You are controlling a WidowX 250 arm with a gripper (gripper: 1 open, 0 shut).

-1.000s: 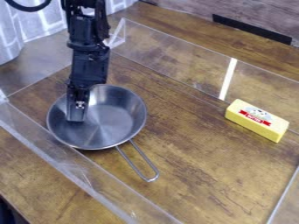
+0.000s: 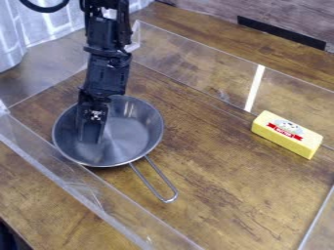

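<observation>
The black robot arm comes down from the top left, and its gripper [image 2: 92, 119] hangs over the left part of a grey metal pan [image 2: 131, 137], low inside or just above it. The pan's wire handle points toward the lower right. The fingers are dark against the pan, and whether anything is between them is too small to tell.
A yellow box [image 2: 286, 134] with a red and white label lies at the right on the wooden table [image 2: 235, 195]. Clear plastic walls edge the left and lower left. The middle and lower right of the table are clear.
The arm has shifted slightly to the right at its upper part. The pan and yellow box look unchanged.
</observation>
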